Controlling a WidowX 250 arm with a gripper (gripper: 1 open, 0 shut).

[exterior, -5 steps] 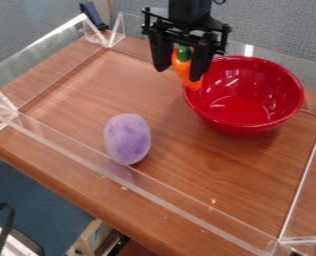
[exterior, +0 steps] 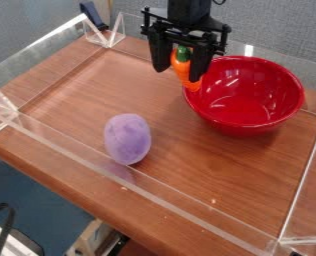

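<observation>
The black gripper (exterior: 184,55) hangs at the top centre, over the left rim of the red bowl (exterior: 245,108). An orange toy carrot (exterior: 188,76) with a green top is between its fingers, hanging at the bowl's left edge. The gripper looks shut on the carrot, though its tips partly hide it. A purple oval object (exterior: 127,138) lies on the wooden table, below and left of the bowl.
Clear plastic walls edge the wooden table (exterior: 81,95). The table's left and lower middle are mostly bare. A grey wall stands behind, and a small dark blue object (exterior: 91,15) is at the top left.
Compared with a second ago, the gripper and carrot have hardly moved. Little else has changed.
</observation>
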